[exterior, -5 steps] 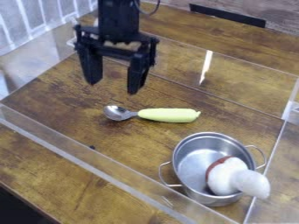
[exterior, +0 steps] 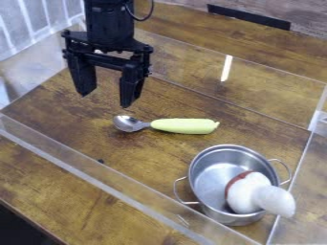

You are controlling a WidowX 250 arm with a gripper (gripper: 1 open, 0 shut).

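Note:
My black gripper [exterior: 107, 84] is open, hanging over the left middle of the wooden table, with nothing visible between its fingers. Below it and a little to the right lies a metal spoon [exterior: 126, 122] with a pale green elongated handle [exterior: 185, 125]. At the lower right stands a steel pot [exterior: 215, 171] with two handles, holding a white item with a reddish-brown edge [exterior: 243, 194] and a paler white piece [exterior: 273, 200] leaning over the pot's right side.
Clear low panels border the wooden work area [exterior: 90, 163], along the front and right. The table is bare at the lower left and across the back right.
The gripper has shifted slightly left and looks sharper than about a second ago. The spoon and pot have not moved.

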